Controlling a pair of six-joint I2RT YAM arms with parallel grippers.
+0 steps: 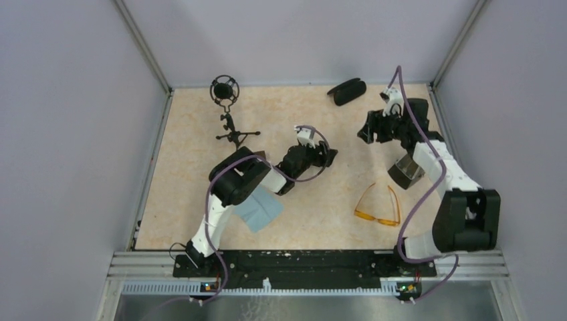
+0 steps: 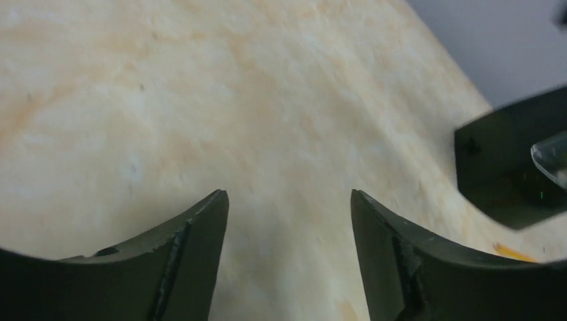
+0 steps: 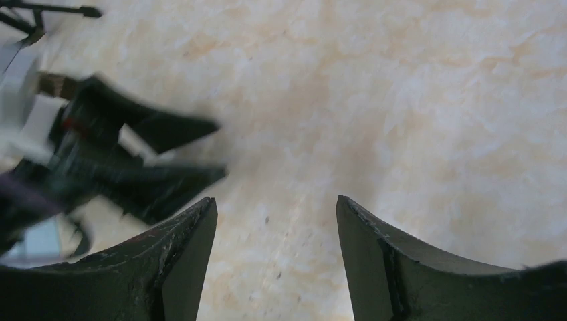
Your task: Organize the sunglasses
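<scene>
Orange-framed sunglasses (image 1: pixel 378 219) lie on the table at the front right, temples unfolded and pointing to the back; a sliver of orange (image 2: pixel 515 252) shows in the left wrist view. A black glasses case (image 1: pixel 349 91) lies at the back edge. Over the table's middle, my left gripper (image 1: pixel 332 156) is open and empty, in front of the case and left of the sunglasses. To its right and slightly farther back, my right gripper (image 1: pixel 365 135) is open too, the gap between its fingertips empty. In the right wrist view the left gripper appears blurred.
A dark box (image 1: pixel 404 172) stands near the right edge, partly covered by the right arm. A pale blue cloth (image 1: pixel 258 212) lies front left under the left arm. At the back left is a black tripod stand (image 1: pixel 231 124). Clear table lies between the grippers and sunglasses.
</scene>
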